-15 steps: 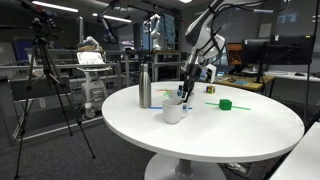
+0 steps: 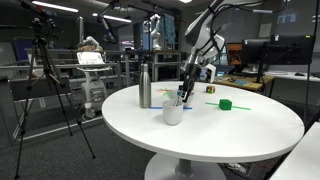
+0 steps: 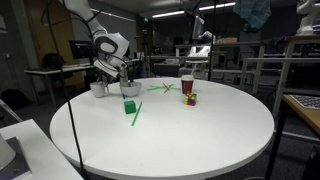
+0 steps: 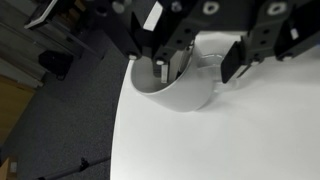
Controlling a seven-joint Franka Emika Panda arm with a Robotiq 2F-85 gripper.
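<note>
The white mug (image 2: 172,116) stands upright on the round white table, near its front edge in exterior view 1. At its rim is my gripper (image 2: 182,98), reaching down from behind. In the wrist view the gripper is part open, one dark finger (image 4: 160,66) over the mug's mouth and the other finger (image 4: 233,64) outside, by the handle side. The mug's wall (image 4: 190,93) fills the middle below them. A thin light-coloured piece shows at the mouth; what it is I cannot tell. Exterior view 2 shows the mug (image 3: 98,90) partly behind the gripper.
A steel bottle (image 2: 145,86) stands left of the mug. A green cube (image 2: 225,104) lies to the right. Farther off are a red cup (image 3: 187,84), a multicoloured cube (image 3: 190,100) and a white bowl (image 3: 130,88). Much of the table (image 3: 210,130) is clear.
The gripper's tip has shifted slightly at the mug's rim. The mug stays upright in about the same place; other objects have not moved.
</note>
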